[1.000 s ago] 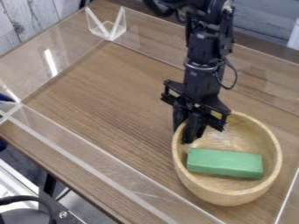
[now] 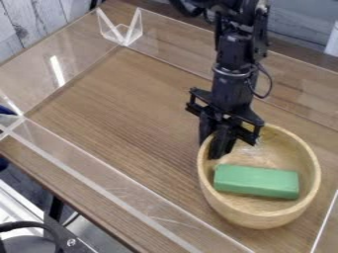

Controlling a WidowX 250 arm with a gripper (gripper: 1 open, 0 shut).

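Observation:
A tan round bowl (image 2: pixel 297 203) sits at the lower right of the wooden table, holding a green block (image 2: pixel 255 181). My black gripper (image 2: pixel 218 133) reaches down at the bowl's upper left rim, its lower end dark. It appears shut at that rim, though what lies between its fingers is hard to make out.
The wooden table (image 2: pixel 113 109) has free room to the left and centre. Clear plastic strips run along its edges, and a bent clear piece (image 2: pixel 119 30) stands at the back left. Cables and dark parts lie off the lower left edge.
The bowl and the green block have shifted slightly to the right since a second ago, and the gripper with them by a small amount.

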